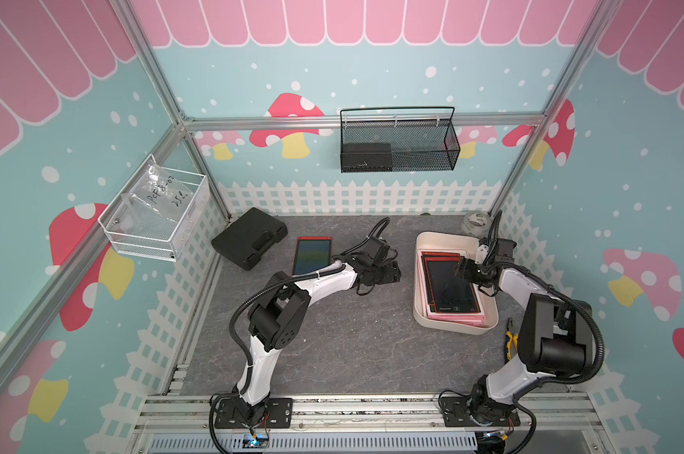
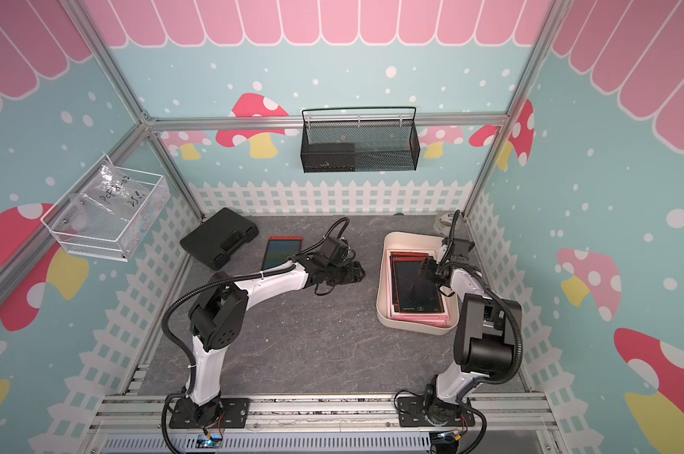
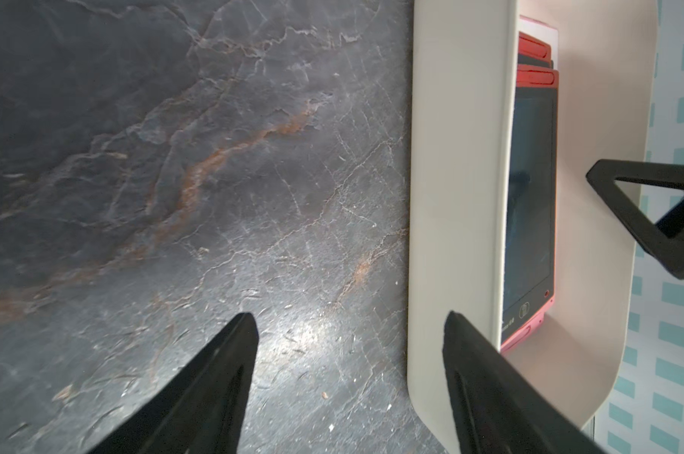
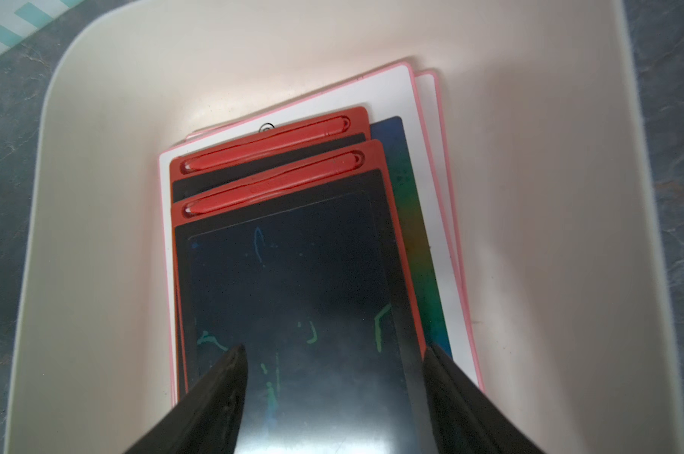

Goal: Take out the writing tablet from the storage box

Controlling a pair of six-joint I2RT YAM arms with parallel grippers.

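A cream storage box (image 1: 426,324) holds a stack of red-rimmed writing tablets (image 1: 449,283) and pink-edged boards; the top tablet (image 4: 289,280) shows a dark screen with faint green marks. My right gripper is open above that tablet, inside the box's outline, with nothing between its fingers. My left gripper is open just outside the box's left wall (image 3: 455,189), over bare table. Another red-framed tablet (image 1: 311,249) lies on the table behind the left arm.
A black case (image 1: 243,236) lies at back left, a tape roll (image 1: 475,219) at back right and yellow-handled pliers (image 1: 511,340) right of the box. Wire baskets (image 1: 402,151) hang on the walls. The table's front middle is clear.
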